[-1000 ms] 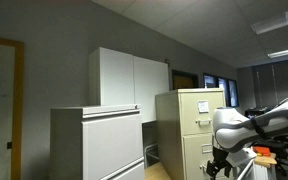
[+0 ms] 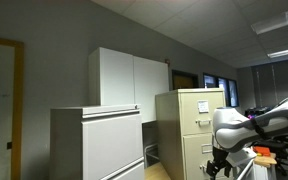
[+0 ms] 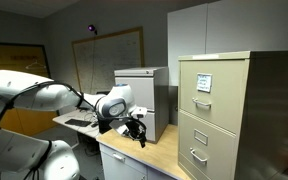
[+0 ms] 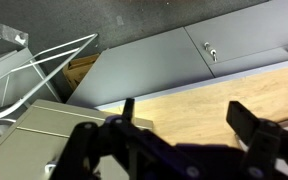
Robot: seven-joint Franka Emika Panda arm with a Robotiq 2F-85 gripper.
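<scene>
In the wrist view my gripper is open, its two dark fingers well apart and nothing between them. Beneath it, a strip of bare wooden countertop [image 4: 184, 105] runs across the picture. Exterior view 2 has the gripper [image 3: 136, 135] at the end of the white arm, in front of the grey cabinet and above the light wooden counter [image 3: 164, 155]. At the right of exterior view 1, the gripper [image 2: 220, 168] hangs low by the beige filing cabinet; its fingers are too small there to make out.
A tall beige filing cabinet [image 3: 206, 135] stands to the right of the counter. The grey cabinet [image 3: 156, 80] rises behind it, and drawers [image 3: 116, 160] sit below. The visible counter surface is clear.
</scene>
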